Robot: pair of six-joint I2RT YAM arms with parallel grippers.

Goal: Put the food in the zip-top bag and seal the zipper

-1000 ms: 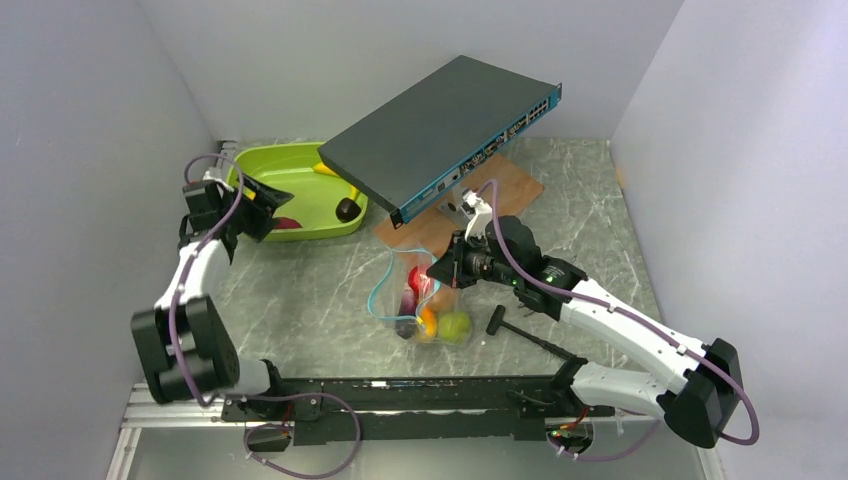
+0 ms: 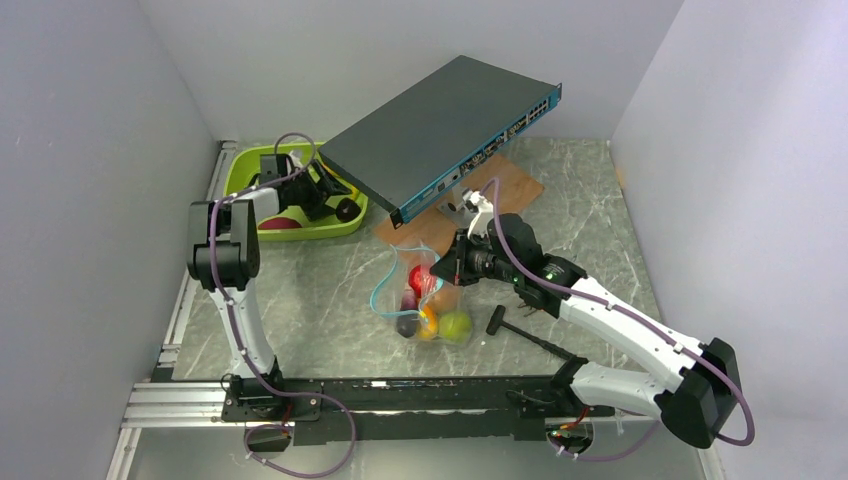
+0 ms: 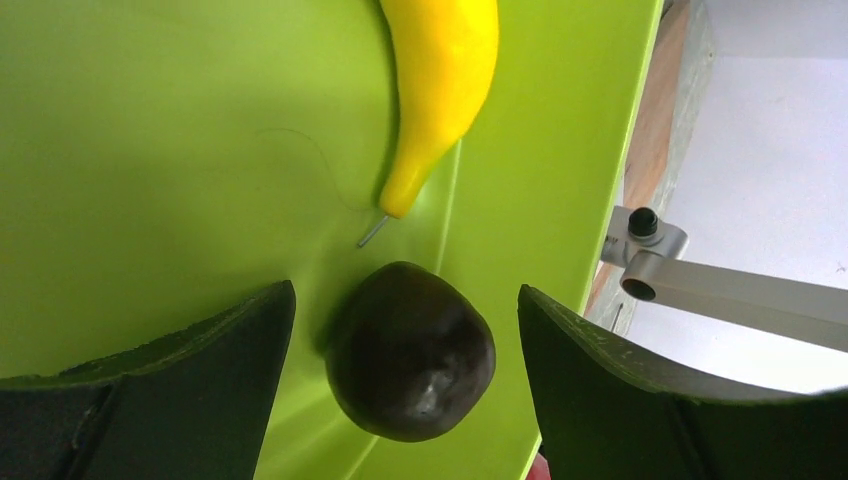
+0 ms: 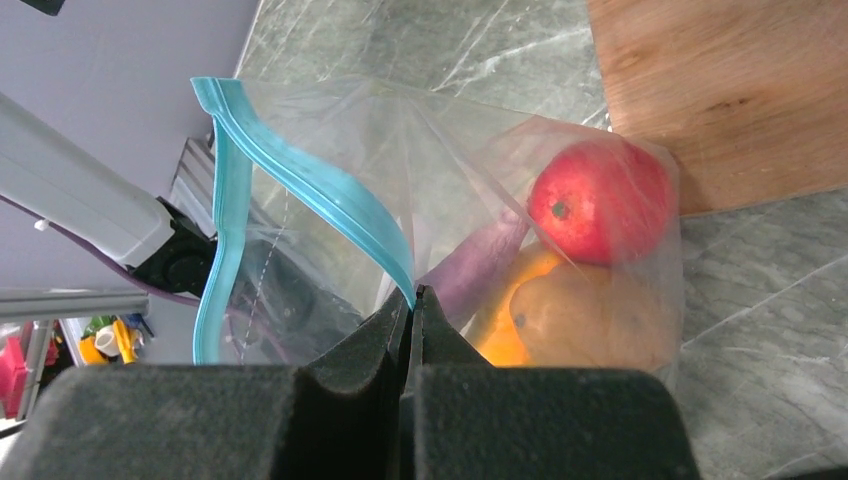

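Over the green bin (image 2: 300,232), my left gripper is open, its fingers (image 3: 200,380) apart on either side of a dark round fruit (image 3: 410,350) without closing on it. A yellow pepper-like food (image 3: 440,90) lies farther along the bin floor, and a dark red food (image 2: 279,223) rests at the bin's near side. The clear zip bag (image 4: 400,130), its blue zipper (image 4: 320,190) gaping, holds several foods, among them a red fruit (image 4: 600,200) and a purple eggplant (image 4: 480,265). My right gripper is shut on the bag's zipper edge.
A dark network switch (image 2: 440,130) overhangs the back middle, close to the bin's right end. Beneath it lies a wooden board (image 2: 515,190). A black hammer-shaped tool (image 2: 525,335) sits right of the bag. Bare counter (image 2: 310,310) lies between bin and bag.
My left gripper has swung from the bin's left edge rightward over the bin, to the dark round fruit. The right arm and bag have barely moved.
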